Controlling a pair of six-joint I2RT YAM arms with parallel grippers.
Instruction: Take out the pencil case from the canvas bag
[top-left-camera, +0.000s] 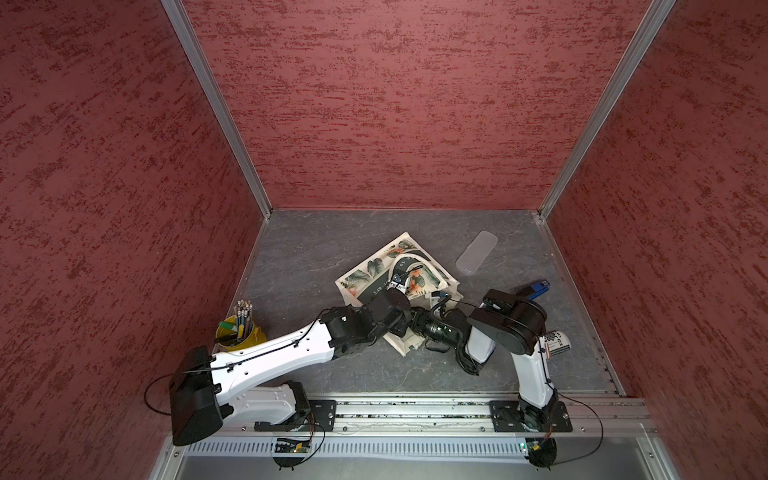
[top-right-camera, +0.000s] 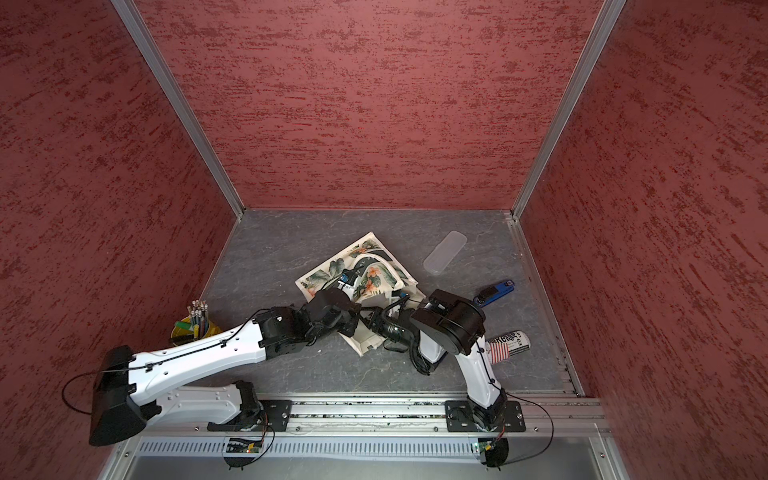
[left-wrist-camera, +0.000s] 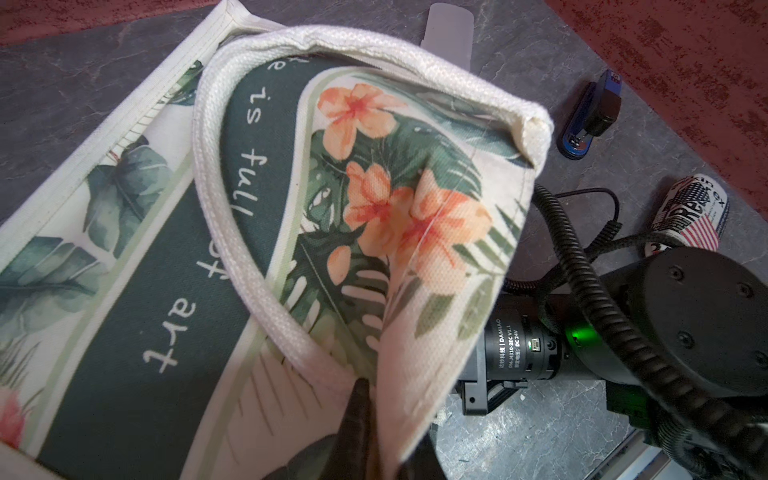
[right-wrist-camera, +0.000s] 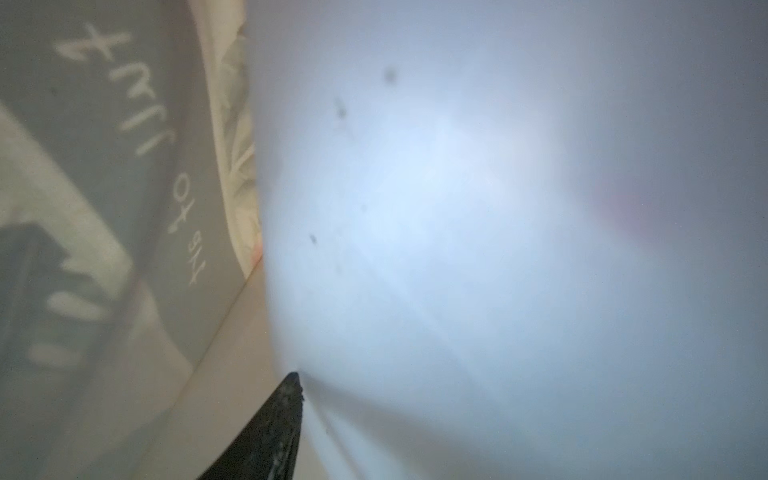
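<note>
A floral canvas bag (top-left-camera: 374, 270) with white handles lies in the middle of the table. My left gripper is shut on a folded edge of its fabric, holding it raised. My right gripper (top-right-camera: 369, 315) reaches low into the bag from the right, mostly hidden by it in the top views. In the right wrist view, one dark fingertip (right-wrist-camera: 294, 380) rests against a pale, milky surface that fills most of the view; I cannot tell whether this is a pencil case, nor how far the fingers are apart.
A translucent flat case (top-left-camera: 477, 252) lies at the back right, a blue stapler (top-right-camera: 493, 292) and a printed can (top-right-camera: 509, 345) on the right. A yellow cup (top-left-camera: 241, 336) of pens stands at the left. The back left of the table is clear.
</note>
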